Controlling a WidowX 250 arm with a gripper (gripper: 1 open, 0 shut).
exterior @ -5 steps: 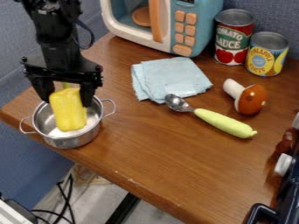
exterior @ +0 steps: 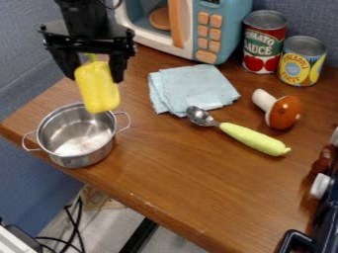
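Observation:
My black gripper (exterior: 93, 56) hangs at the upper left, shut on a yellow block (exterior: 97, 87) that it holds in the air. Below the block stands a steel pot (exterior: 77, 147) with two handles, near the table's left edge.
A folded light-blue cloth (exterior: 191, 89), a spoon with pale yellow handle (exterior: 252, 138), a toy mushroom (exterior: 282, 114) and two cans (exterior: 262, 44) lie or stand to the right. A toy microwave (exterior: 199, 30) is at the back. Dark objects (exterior: 311, 222) line the right edge.
My gripper has risen with the yellow block, lifting it up out of the pot to above its rim.

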